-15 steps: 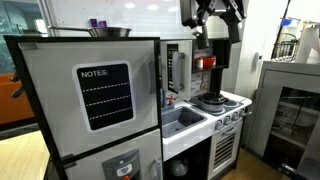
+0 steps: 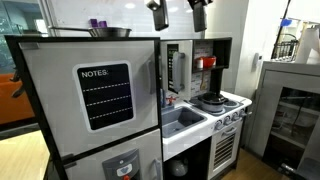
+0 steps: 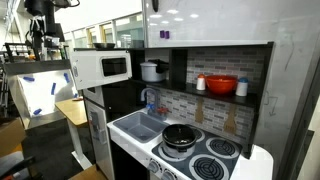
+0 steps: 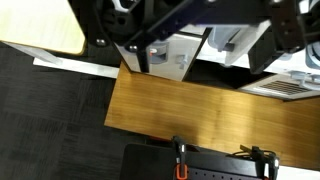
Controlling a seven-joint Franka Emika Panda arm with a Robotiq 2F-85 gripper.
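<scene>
My gripper (image 2: 180, 17) hangs high at the top of the first exterior view, in front of the toy kitchen, its two dark fingers (image 2: 199, 18) wide apart with nothing between them. At the upper left of the second exterior view, the gripper (image 3: 45, 50) points downward, clear of the kitchen. In the wrist view, the dark fingers (image 4: 139, 60) stand well apart above the wooden floor (image 4: 180, 112). A black pan (image 3: 180, 137) rests on the stove. The grey sink (image 3: 140, 125) looks empty.
A white fridge door (image 2: 100, 90) bears a black notes panel. Atop the unit sits a dark pan (image 2: 90, 32). Shelves hold a grey pot (image 3: 154, 72) and a red bowl (image 3: 222, 85). A microwave (image 3: 104, 67) stands nearby. Open floor lies below the gripper.
In the first exterior view, my gripper has moved left and somewhat up, with its fingers staying apart. The kitchen items look unmoved.
</scene>
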